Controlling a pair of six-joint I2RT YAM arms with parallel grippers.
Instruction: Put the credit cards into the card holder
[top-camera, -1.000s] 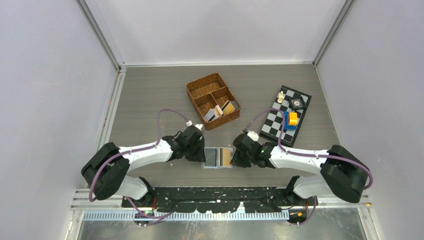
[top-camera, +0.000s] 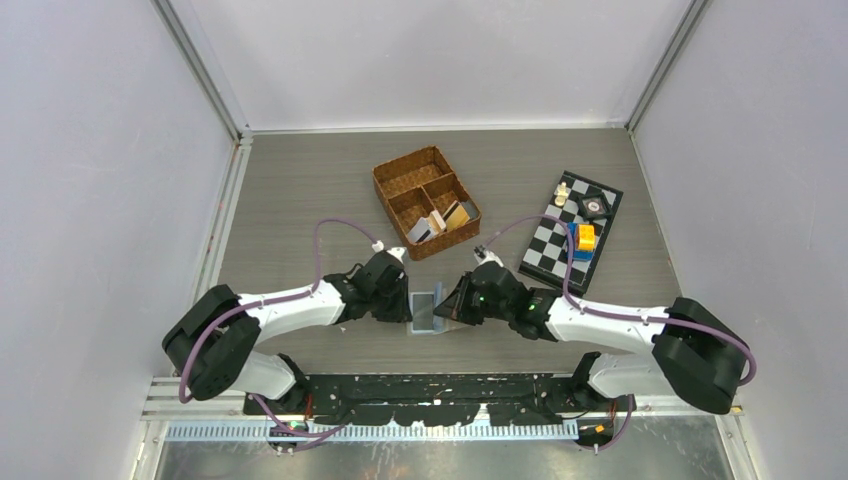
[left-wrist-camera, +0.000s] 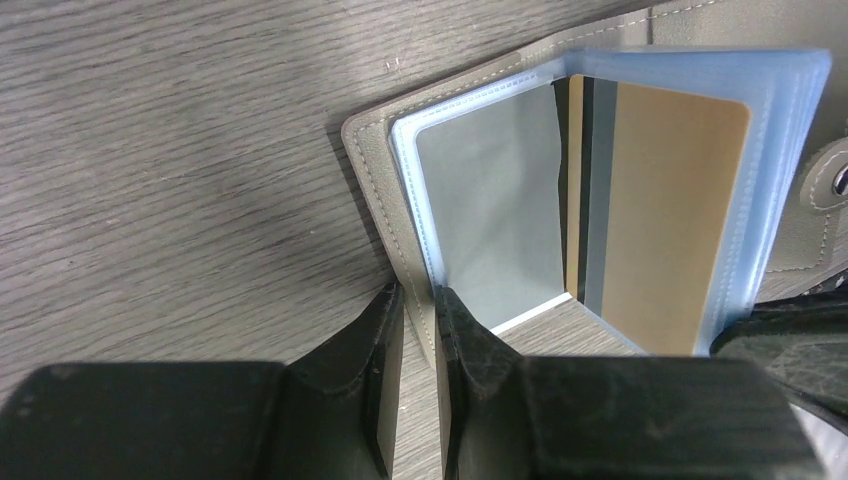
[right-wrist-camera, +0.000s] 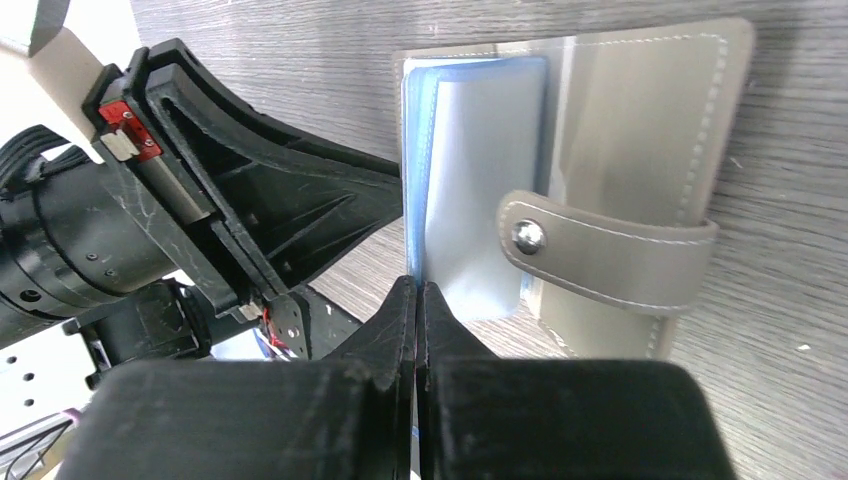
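The card holder (top-camera: 423, 312) lies open on the table between both arms: a beige cover (right-wrist-camera: 640, 130) with blue-edged clear sleeves. A grey card (left-wrist-camera: 490, 200) fills the left sleeve. A gold card (left-wrist-camera: 670, 190) sits in the sleeve page that stands lifted and tilted over the holder. My left gripper is shut on the holder's left edge. In the right wrist view, my right gripper is shut, with the thin blue edge of the raised sleeve page (right-wrist-camera: 480, 180) running in between its fingertips.
A wicker basket (top-camera: 412, 252) with several cards in two compartments stands behind the holder. The chessboard (top-camera: 545, 245) with a yellow and blue block (top-camera: 584, 238) lies at the right. Bare table lies to the left of the basket.
The right gripper has moved left and lifted the sleeve page with the gold card, which lay flat before. My left gripper has stayed at the holder's left edge.
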